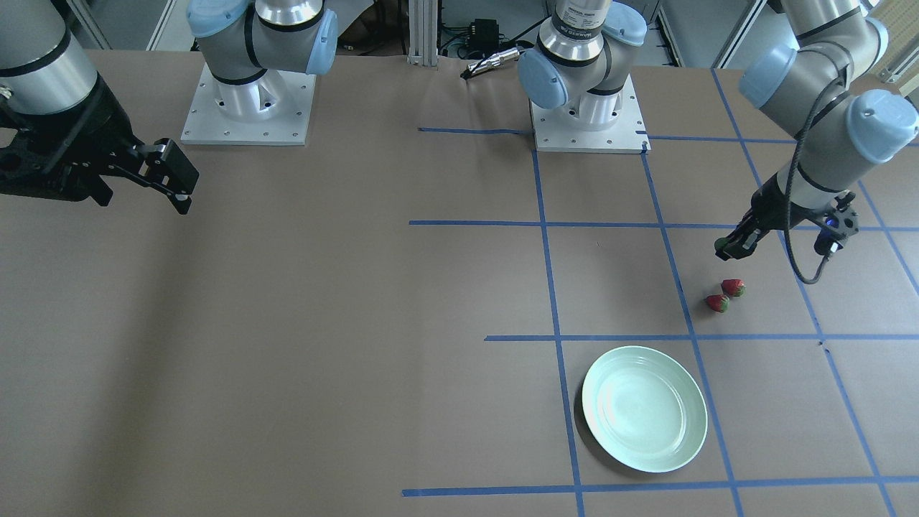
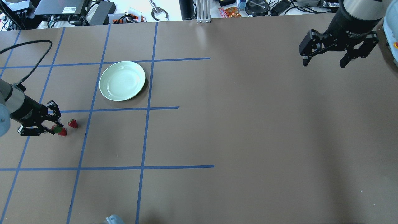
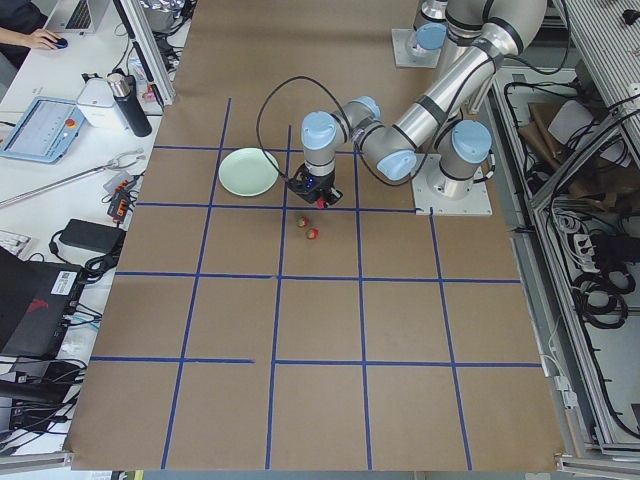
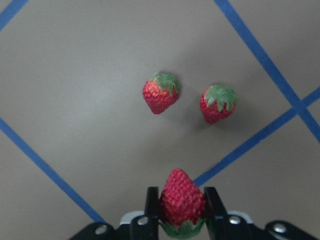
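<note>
My gripper is shut on a strawberry (image 4: 178, 200), held tip-forward between the fingers in the wrist view. It hangs above two loose strawberries (image 4: 160, 94) lying close together on the floor-like tabletop. In the front view the gripper (image 1: 725, 246) is up and behind that pair, the held berry's green top just showing. A pale green plate (image 1: 644, 408) rests empty nearer the front camera, apart from the berries.
Other robot arms stand round the table, one with a black gripper (image 2: 337, 46) at the right of the top view. The taped grid and wide middle of the table are otherwise clear.
</note>
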